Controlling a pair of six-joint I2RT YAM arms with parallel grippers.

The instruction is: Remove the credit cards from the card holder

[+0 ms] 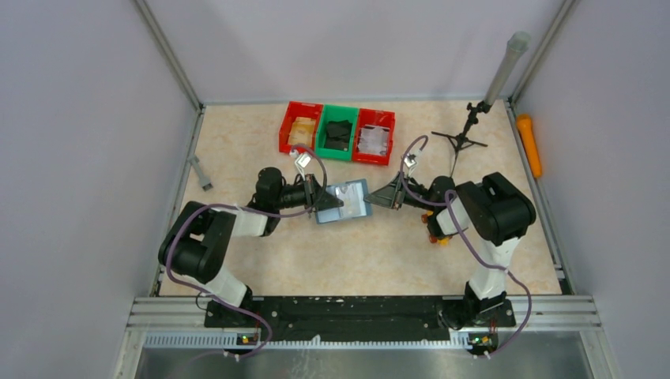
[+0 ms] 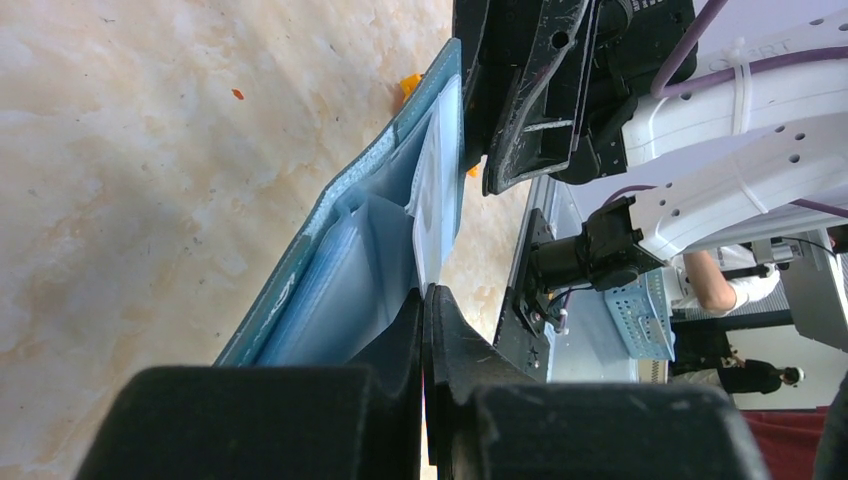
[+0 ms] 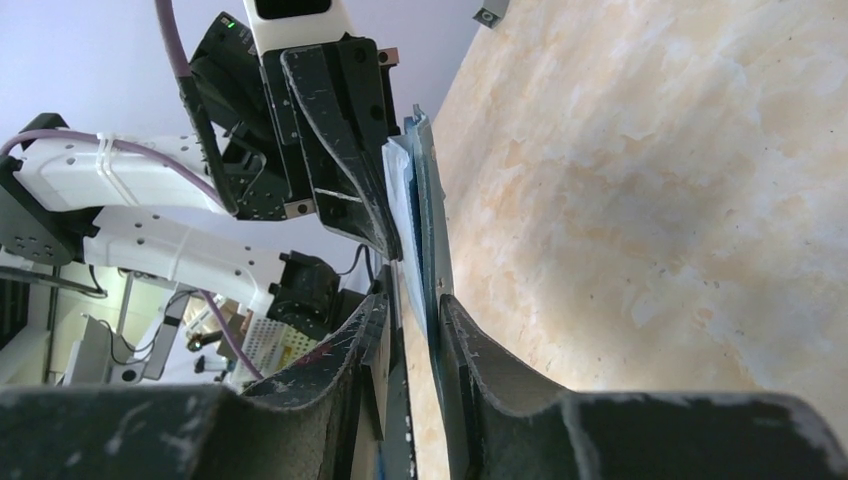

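Note:
A light blue card holder [image 1: 354, 207] with clear and pale sleeves is held roughly flat between my two grippers at the table's centre. My left gripper is shut, its fingertips meeting on the thin white inner flap or sleeve [image 2: 428, 200]. Seen from the right wrist, the holder [image 3: 425, 210] stands edge-on, and my right gripper is open around its near edge. Whether cards sit inside the sleeves is unclear.
Red, green and red bins [image 1: 337, 110] stand at the back. A black tripod [image 1: 460, 138] is at the back right, orange objects lie under the right arm, and a small grey item [image 1: 199, 172] lies at the left. The front middle is clear.

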